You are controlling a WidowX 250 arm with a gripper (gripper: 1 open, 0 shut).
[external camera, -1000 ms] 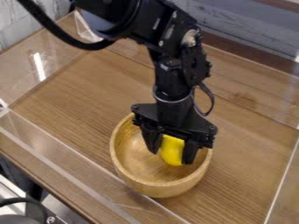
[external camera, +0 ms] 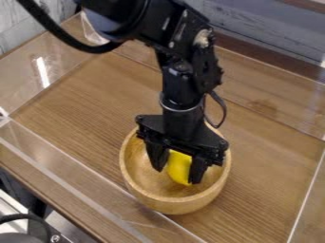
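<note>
My black gripper is lowered into a round tan bowl in the lower middle of the camera view. A yellow object sits inside the bowl between and just below the fingers, partly hidden by them. Whether the fingers touch or hold it is hard to tell.
The bowl stands on a wooden surface with clear room to the left, behind and to the right. Transparent side panels border the surface, and a pale wall runs along the back. A dark cable shows at the lower left.
My gripper has shifted slightly to the left over the bowl, and the yellow object appears a little further left and more covered on its right side by the fingers.
</note>
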